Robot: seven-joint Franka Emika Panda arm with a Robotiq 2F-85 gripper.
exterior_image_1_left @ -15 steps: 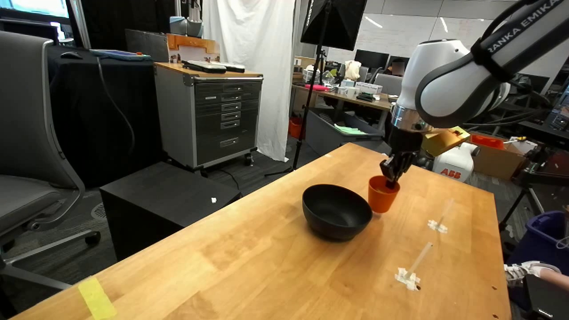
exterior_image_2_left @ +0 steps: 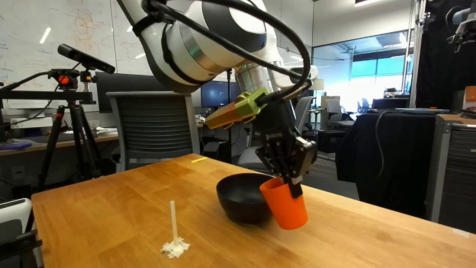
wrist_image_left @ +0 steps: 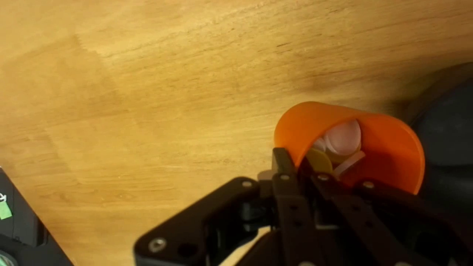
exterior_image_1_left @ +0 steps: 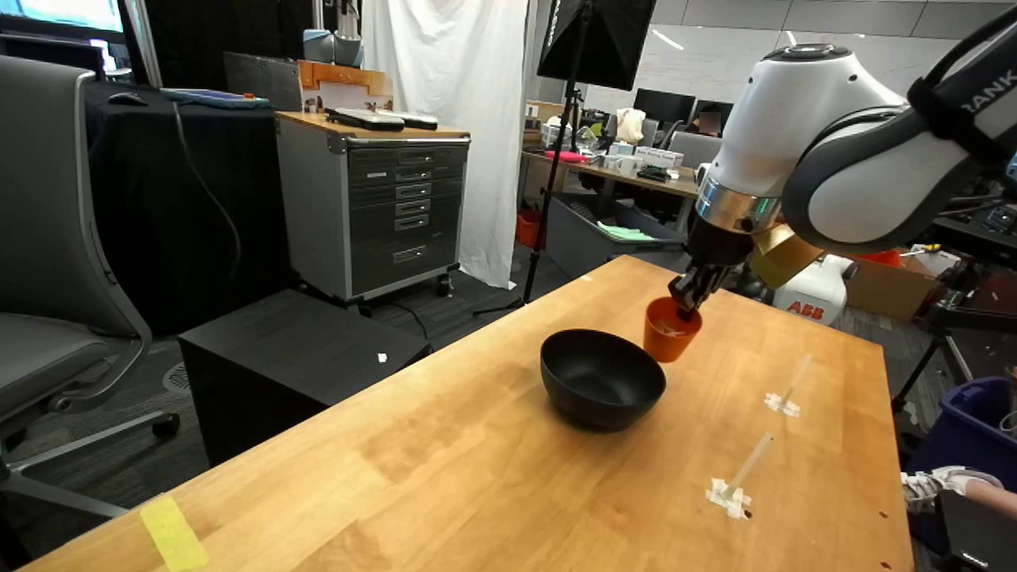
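An orange cup point(exterior_image_2_left: 285, 206) hangs tilted above the table, its mouth leaning towards the black bowl point(exterior_image_1_left: 602, 381). My gripper point(exterior_image_2_left: 294, 187) is shut on the cup's rim, one finger outside the wall and the other hidden within. In the wrist view several small discs point(wrist_image_left: 343, 137), pinkish and yellow, lie inside the cup point(wrist_image_left: 395, 148). The bowl stands upright on the table right beside the cup; in exterior view 1 its visible inside looks empty. At the right edge of the wrist view, part of the bowl's dark side point(wrist_image_left: 450, 128) shows.
Two pale upright sticks are taped to the wooden table point(exterior_image_1_left: 429, 477); one stick point(exterior_image_1_left: 749, 464) is at the near side, the other stick point(exterior_image_1_left: 798, 377) farther back. Yellow tape point(exterior_image_1_left: 175, 534) marks a table corner. Much of the tabletop is bare.
The cup has risen from near the tabletop and shifted left towards the bowl in exterior view 1, tilting more. My gripper moved with it, still holding the rim. The bowl stayed put.
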